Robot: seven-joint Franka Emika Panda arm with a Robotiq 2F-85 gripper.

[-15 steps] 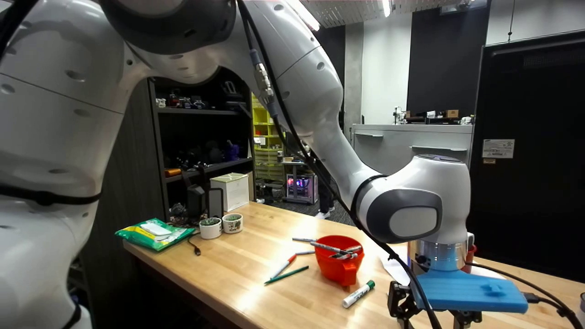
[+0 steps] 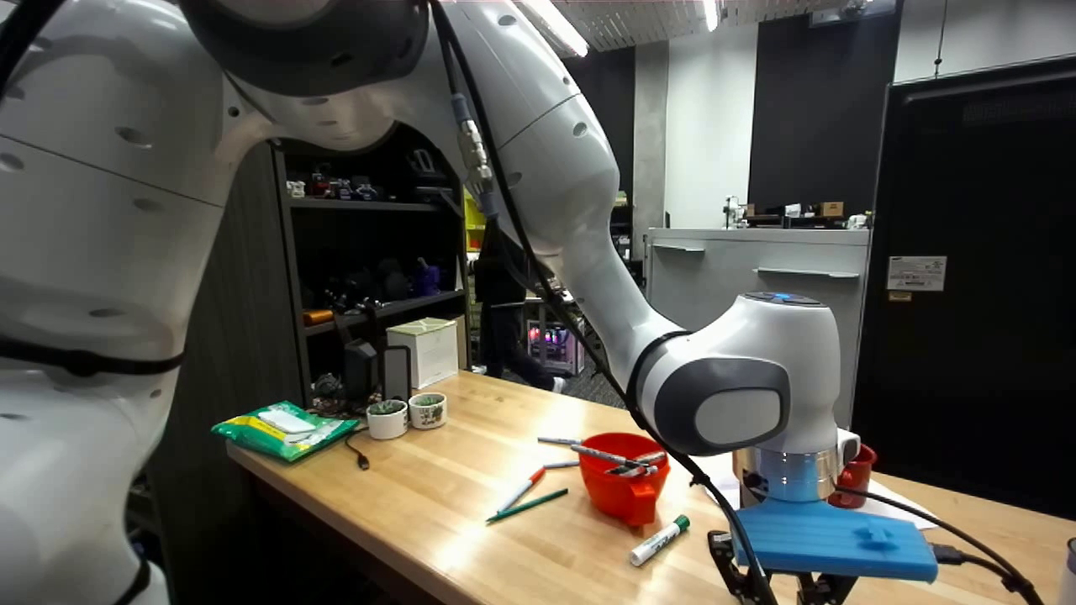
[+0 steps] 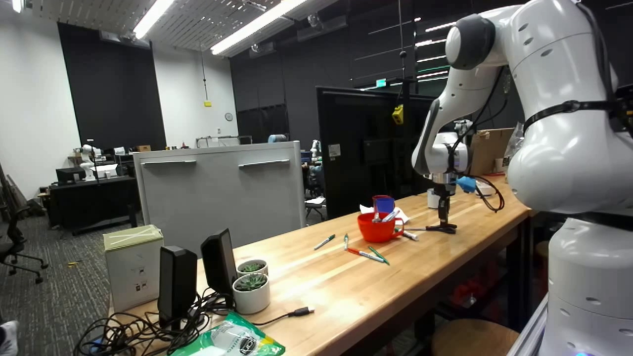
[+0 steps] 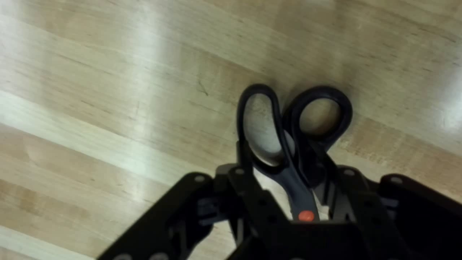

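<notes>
Black-handled scissors (image 4: 301, 197) with an orange pivot dot lie on the wooden table under my gripper in the wrist view. Their two loops point away from me; the blades are mostly hidden beneath the gripper. My fingers straddle the handles, still apart, one overlapping the left loop and the other the right. Whether either finger presses on them I cannot tell. In exterior view 2 the gripper (image 3: 443, 220) points down close to the tabletop, with the dark scissors (image 3: 442, 229) at its tips. The fingers are mostly cut off at the bottom of exterior view 1.
A red mug (image 2: 617, 482) holding markers stands beside the gripper. A green-capped marker (image 2: 660, 540) lies between them, and several pens lie past the mug. Behind the wrist is another red cup (image 2: 855, 474). Planters (image 2: 428, 410) and a green bag (image 2: 285, 430) occupy the far end.
In exterior view 1 my wrist and gripper have shifted left and sunk slightly. The mug and markers stay where they were. A person in the background has moved.
</notes>
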